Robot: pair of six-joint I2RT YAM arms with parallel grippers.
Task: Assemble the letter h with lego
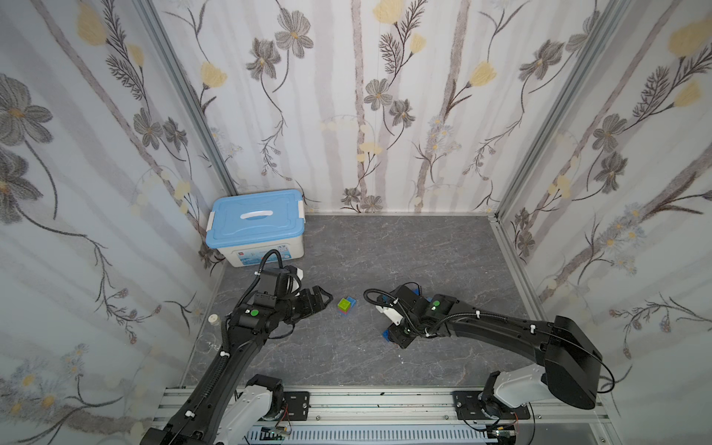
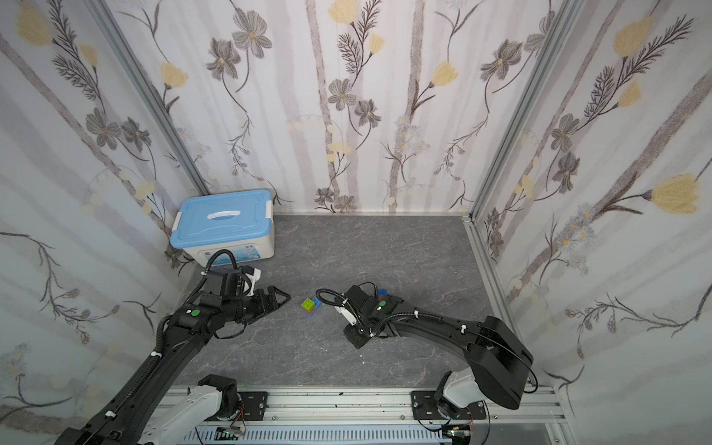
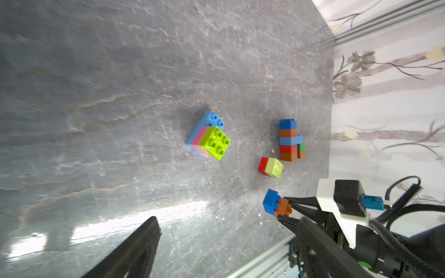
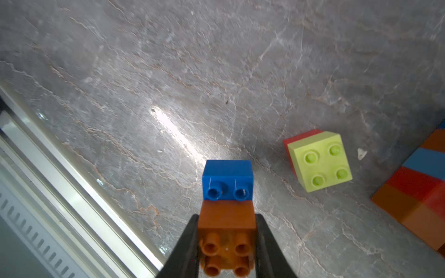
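My right gripper is shut on an orange brick (image 4: pixel 227 217) with a blue brick (image 4: pixel 227 176) at its end. Nearby on the floor lie a red and light-green piece (image 4: pixel 319 162) and a longer blue, orange and red stack (image 3: pixel 288 148) with a small green piece beside it. Toward the middle sits a lime brick (image 3: pixel 214 142) with pink and light-blue bricks. My left gripper (image 1: pixel 319 298) stands open above the floor, left of this group, with nothing seen between its fingers.
A lidded storage box (image 1: pixel 256 222) stands at the back left. The back and middle of the grey floor (image 1: pixel 400 244) are mostly clear. Metal rails run along the front edge.
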